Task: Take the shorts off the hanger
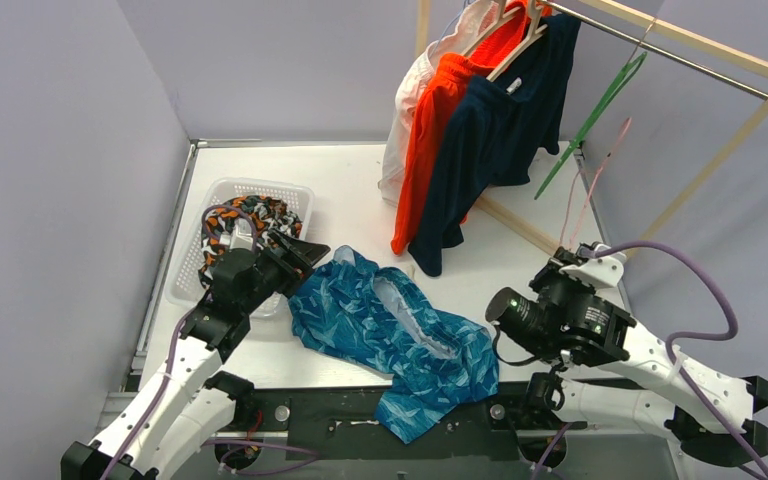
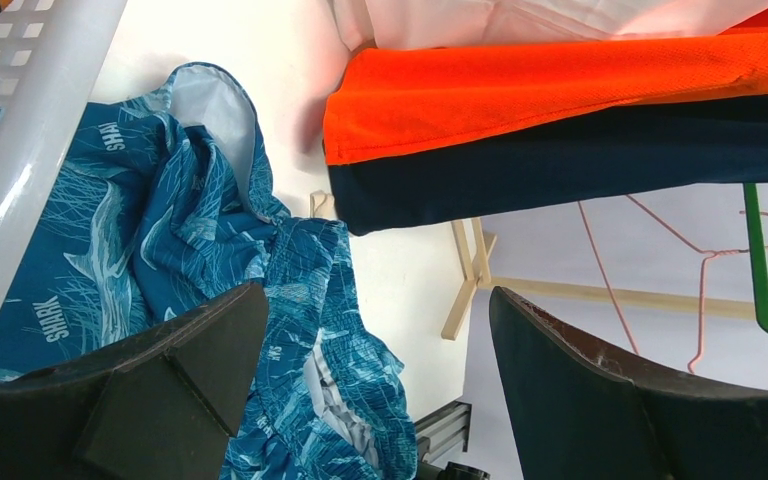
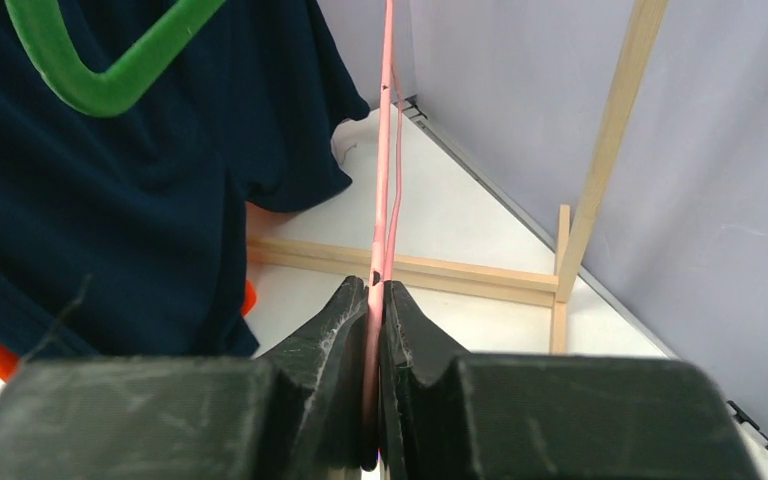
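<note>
Blue patterned shorts (image 1: pixel 390 315) lie crumpled on the white table, one end draped over its front edge. No hanger is in them. In the left wrist view the shorts (image 2: pixel 110 240) spread below and beyond my open left gripper, with nothing between its fingers. From above, that left gripper (image 1: pixel 310 255) hovers by the basket, near the shorts' left end. My right gripper is shut on a thin pink hanger (image 3: pixel 384 170), which stands up from its fingertips. In the top view the pink hanger (image 1: pixel 610 155) is bare, below the rail.
A green hanger (image 1: pixel 600 115) hangs empty from the metal rail (image 1: pixel 700 68). Navy (image 1: pixel 490 130), orange (image 1: pixel 430 140) and pale (image 1: pixel 400 130) garments hang left of it. A white basket (image 1: pixel 295 195) at left holds dark patterned cloth (image 1: pixel 275 215). Bare table shows behind the shorts.
</note>
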